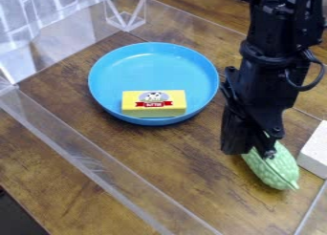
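Observation:
A black gripper (250, 134) hangs at the right, its tips low over the far end of a pale green, textured oblong object (272, 170) on the wooden surface; whether they touch is unclear, and the fingers are too dark to read. A blue plate (153, 60) lies left of the gripper, with a yellow box (153, 102) with a cow label on it.
A white block (316, 153) sits at the right edge beside the green object. Clear plastic walls border the wooden surface (115, 177), which is bare at the lower middle and left.

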